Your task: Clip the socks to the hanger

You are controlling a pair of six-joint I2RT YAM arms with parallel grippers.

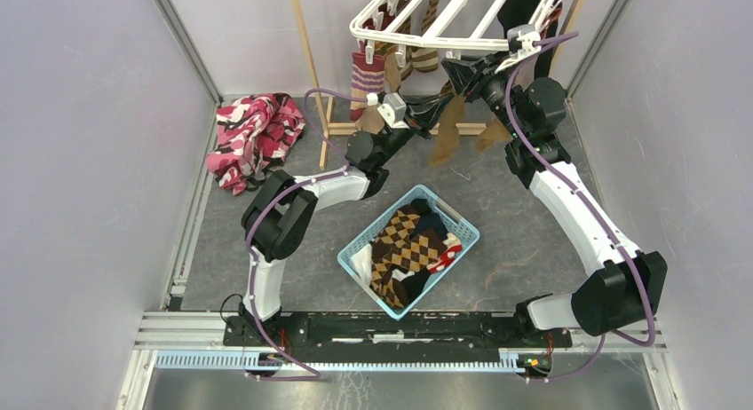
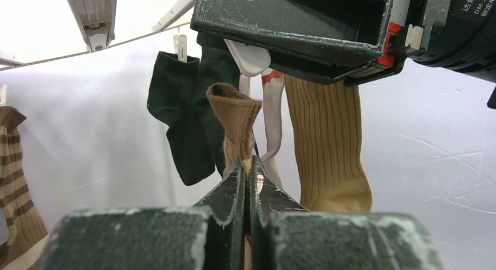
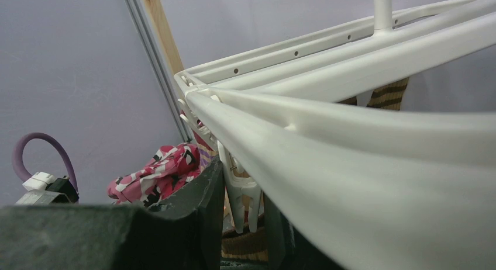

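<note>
The white hanger [image 1: 430, 42] reaches in from the top of the top view, with socks along its bars. My left gripper [image 1: 448, 98] is just below its front bar. In the left wrist view those fingertips are shut on a brown sock [image 2: 235, 112], its cuff standing up above them. Right at the front bar, my right gripper [image 1: 450, 66] is shut on a white clip [image 3: 243, 197], seen between its fingers in the right wrist view. The clip's prongs point down. The sock's cuff lies below the clip's level, apart from it as far as the left wrist view shows.
A blue basket [image 1: 354, 281] of folded socks stands on the floor between the arms. Pink patterned cloth [image 1: 253, 139] lies at the left. Dark socks [image 2: 175, 100] and a ribbed tan sock [image 2: 327, 141] hang close behind the held sock.
</note>
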